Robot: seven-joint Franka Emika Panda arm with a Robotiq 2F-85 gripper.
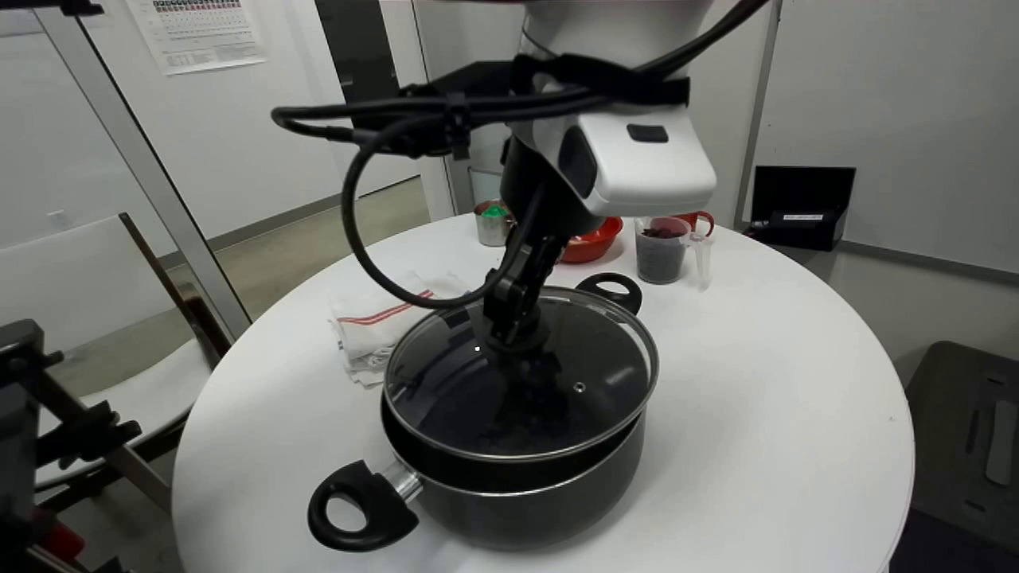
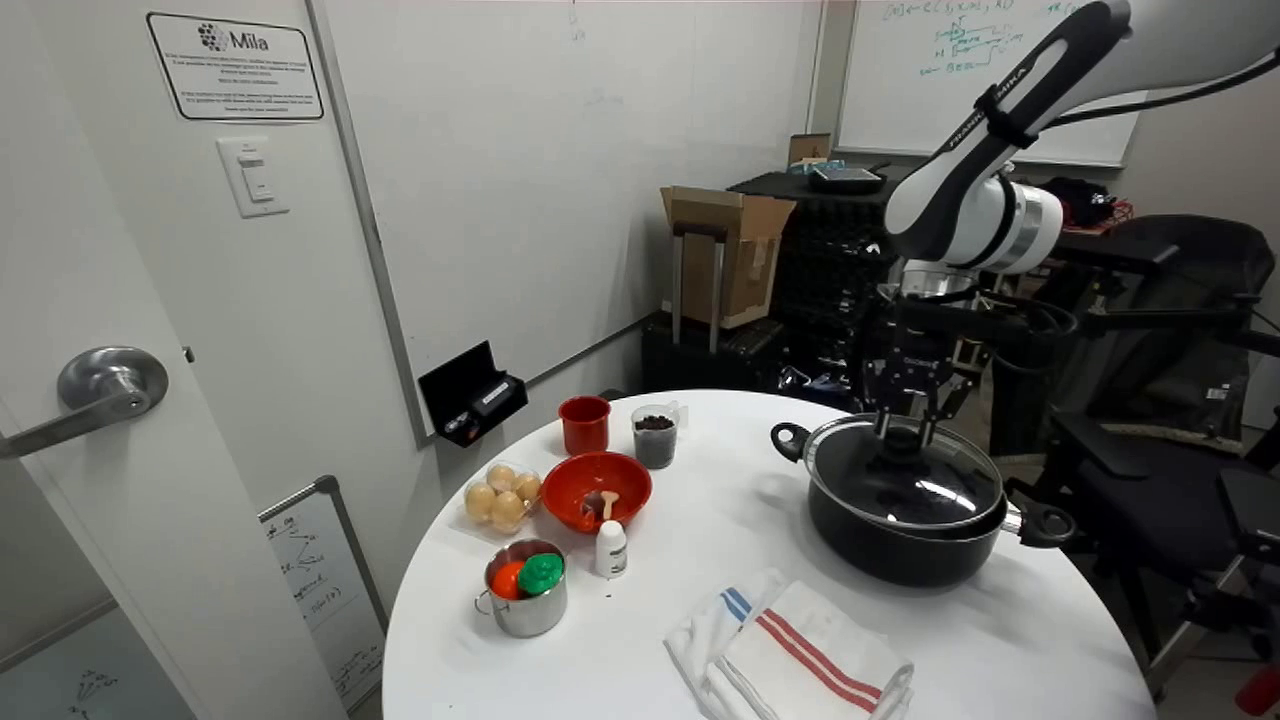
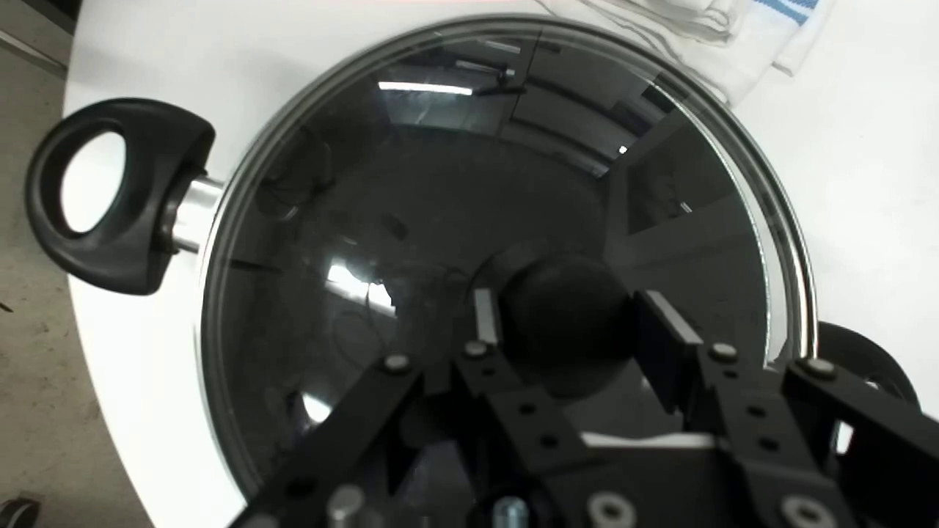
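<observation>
A black two-handled pot (image 1: 535,511) stands on the white round table. Its glass lid (image 1: 449,401) with a steel rim hangs slightly above the pot's mouth, tilted, and a dark gap shows along the near side. In the wrist view the round black knob (image 3: 568,317) lies between the two fingers of my gripper, which is shut on it. From the second exterior view, the gripper (image 2: 902,430) comes down from above onto the knob, and the lid (image 2: 858,480) sits at or just over the pot (image 2: 900,558). The pot's inside is hidden under dark glass.
Folded striped towels (image 2: 804,654) lie beside the pot. Farther off stand a steel cup (image 2: 528,606), red bowl (image 2: 630,492), white bottle (image 2: 611,552), eggs (image 2: 501,498), red mug (image 2: 584,426) and measuring cup (image 2: 655,444). One side of the table (image 1: 774,401) is bare.
</observation>
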